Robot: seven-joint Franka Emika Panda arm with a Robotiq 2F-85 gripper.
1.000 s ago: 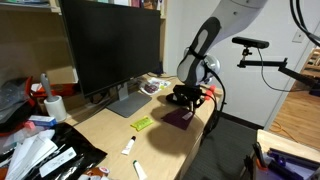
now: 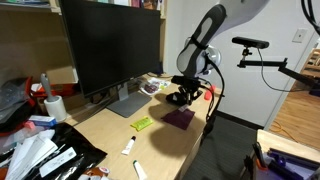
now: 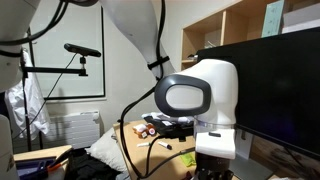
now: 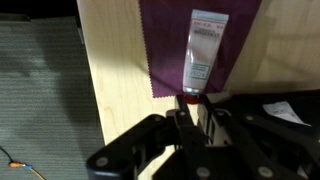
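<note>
In the wrist view, a white tube point(image 4: 203, 47) with printed text extends away from my gripper over a dark purple cloth point(image 4: 166, 55). My fingers are shut on the tube's near end, where a small reddish part shows between the fingertips. The same cloth point(image 2: 179, 118) lies on the table in exterior view 1, with the gripper point(image 2: 186, 81) above its far side. The tube shows there as a small white shape just under the gripper. In exterior view 2 the arm hides most of the cloth and the tube.
A large black monitor point(image 2: 110, 42) stands on the table, at its back. A yellow-green packet point(image 2: 142, 124) and a white marker point(image 2: 128, 146) lie left of the cloth. Black bags and papers point(image 2: 50, 152) crowd the near left. The table's edge runs close beside the cloth.
The arm has risen over the last second, and the gripper sits higher above the table. The cloth stays in place.
</note>
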